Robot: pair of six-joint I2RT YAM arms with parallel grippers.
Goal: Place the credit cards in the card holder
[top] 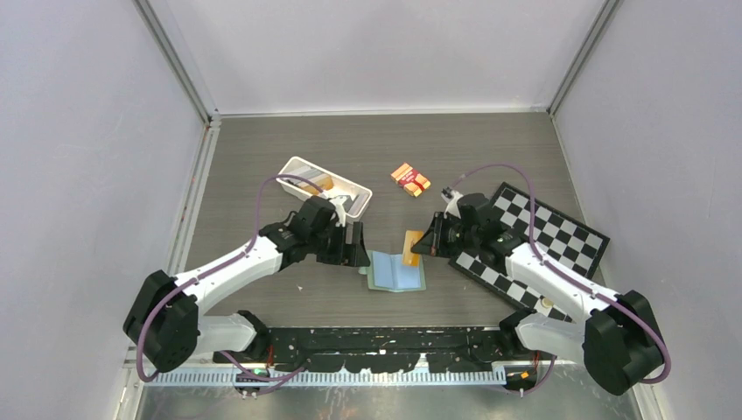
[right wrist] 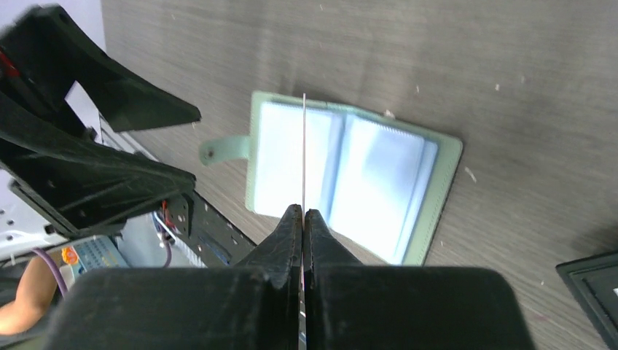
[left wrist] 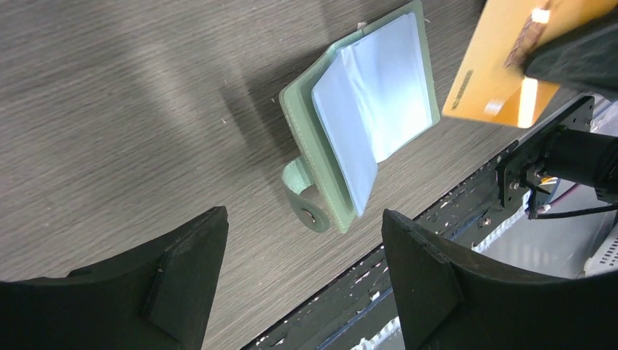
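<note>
An orange credit card (top: 411,248) is pinched by my right gripper (top: 415,248), which is shut on it. In the right wrist view the card (right wrist: 304,157) appears edge-on as a thin upright line between the fingertips. Below it the green card holder (right wrist: 453,149) lies spread open on the table, its pale sleeves showing and its snap strap (right wrist: 226,149) sticking out on the left. Just left of the holder, my left gripper is open and empty, with the holder (left wrist: 294,98) ahead of its fingers.
A white tray (top: 360,189) holding several cards stands behind the left arm. Farther back lies a red-and-yellow packet (top: 410,179). The checkered board (top: 560,236) sits under the right arm. Bare table surrounds the holder's front and left.
</note>
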